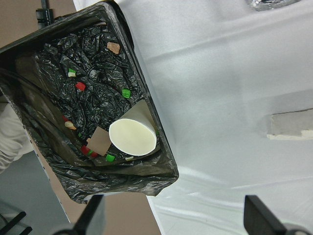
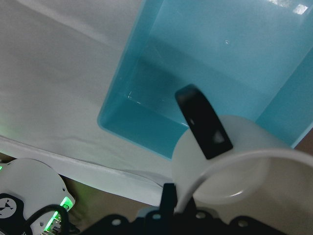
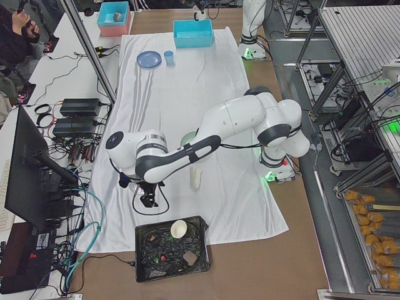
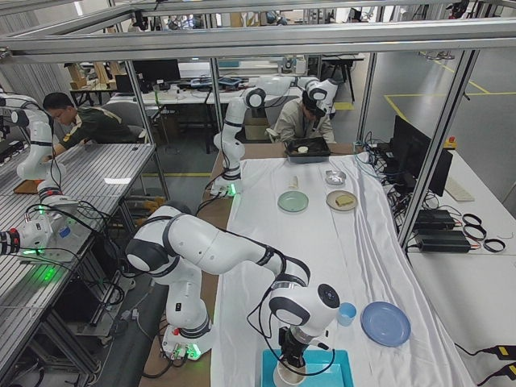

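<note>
In the left wrist view my left gripper is open above the white cloth and the black-lined tray [image 1: 93,68], its fingers empty. A cream paper cup [image 1: 132,137] lies in that tray among small coloured scraps and cardboard pieces. In the right wrist view my right gripper [image 4: 292,347] is shut on the wall of a white cup [image 2: 234,186], held over the edge of a blue bin [image 2: 161,112].
A blue plate [image 4: 385,324], a blue cup [image 4: 347,314], a green plate [image 4: 293,201] and a tan plate with a yellow item [image 4: 342,201] rest on the cloth. A pale block [image 1: 291,125] lies beside the tray.
</note>
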